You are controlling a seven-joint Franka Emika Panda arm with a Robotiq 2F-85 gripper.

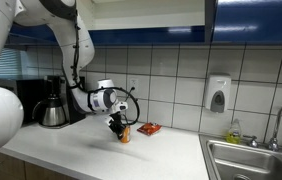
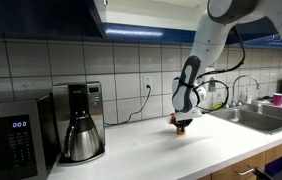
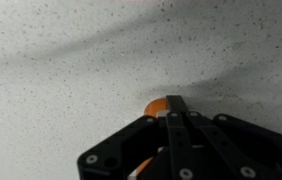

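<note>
A small orange object (image 1: 126,136) stands on the white counter in exterior view 1, right beside my gripper (image 1: 118,131). In the wrist view, part of the same orange object (image 3: 155,107) shows behind and left of the fingertips, the rest covered by the gripper. The fingers are closed together there, with nothing visible between them. From exterior view 2, the gripper (image 2: 180,124) is low over the counter and the orange object (image 2: 181,131) is partly hidden by it. Whether they touch is too small to tell.
A red packet (image 1: 148,129) lies farther back on the counter (image 1: 101,155). At the right is a sink (image 1: 243,162) with a soap bottle (image 1: 235,131) behind it. A coffee maker (image 2: 79,124) and microwave (image 2: 14,128) stand at the other end. The front counter is clear.
</note>
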